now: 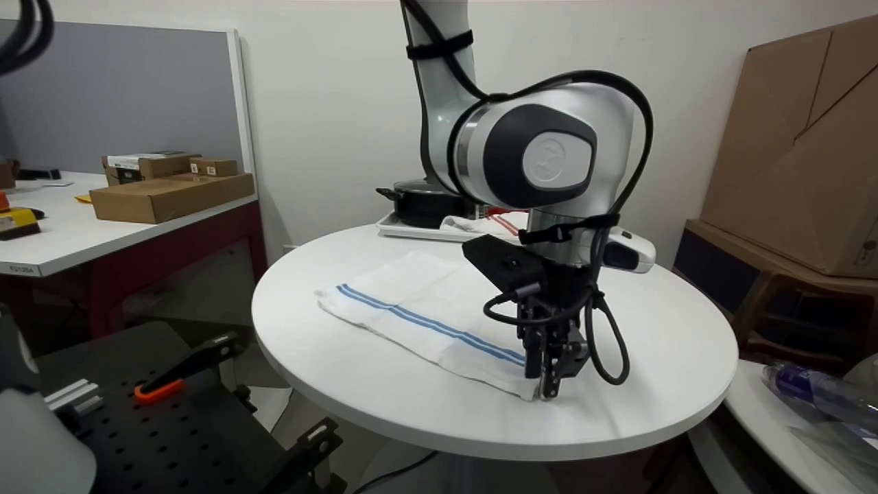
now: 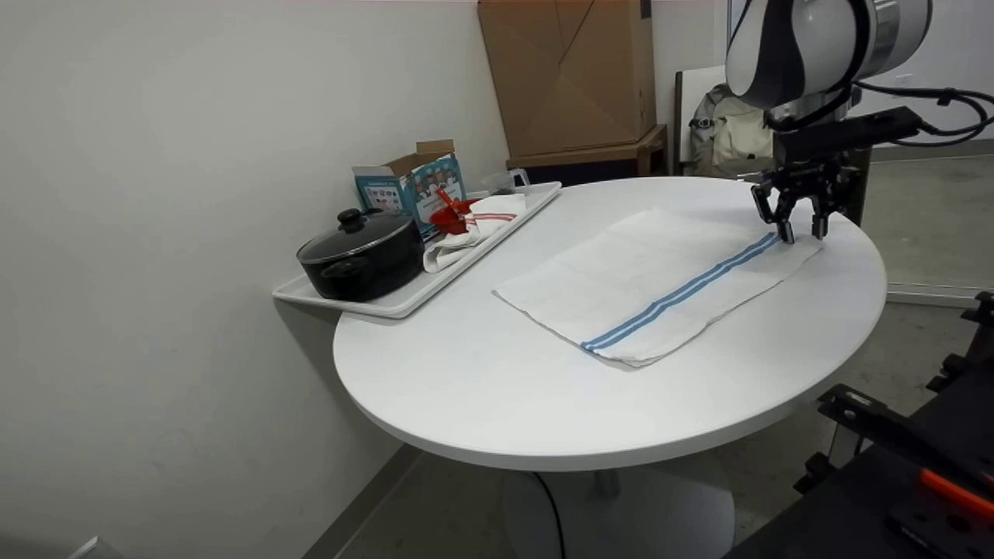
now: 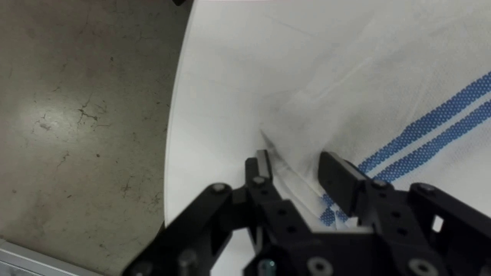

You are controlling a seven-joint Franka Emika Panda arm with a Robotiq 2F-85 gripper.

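A white towel (image 2: 615,270) with a pair of blue stripes lies flat on the round white table (image 1: 321,395). Its edge near the gripper looks layered in the wrist view, where the towel (image 3: 414,82) fills the right side. My gripper (image 1: 544,387) is low over that end, fingers pointing down. The gripper is part open, with one finger (image 3: 338,179) over the cloth by the stripes and the other finger (image 3: 260,168) just off the towel's edge. Some cloth edge lies between them, not pinched. In the second exterior view the gripper (image 2: 803,237) also shows a gap.
A white tray (image 2: 419,296) at the table's wall side carries a black lidded pot (image 2: 363,256), a cardboard box (image 2: 410,186), a red item and a red-striped cloth (image 2: 475,228). The table's edge runs close beside the gripper.
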